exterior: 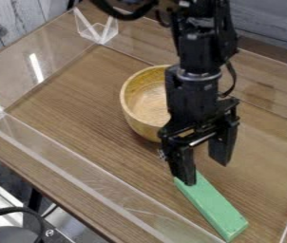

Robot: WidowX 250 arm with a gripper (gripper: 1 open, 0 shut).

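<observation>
My black gripper [197, 140] hangs over the middle of the wooden table, open, its fingers reaching down just above the upper end of a green rectangular block [215, 207]. The block lies flat, slanting toward the bottom right. A tan round bowl [150, 90] sits behind the arm, partly hidden by it.
Bare table [70, 123] stretches to the left, with clear plastic edging along the left side and front. A small clear plastic piece [97, 28] stands at the back left. Dark cables lie at the lower left corner.
</observation>
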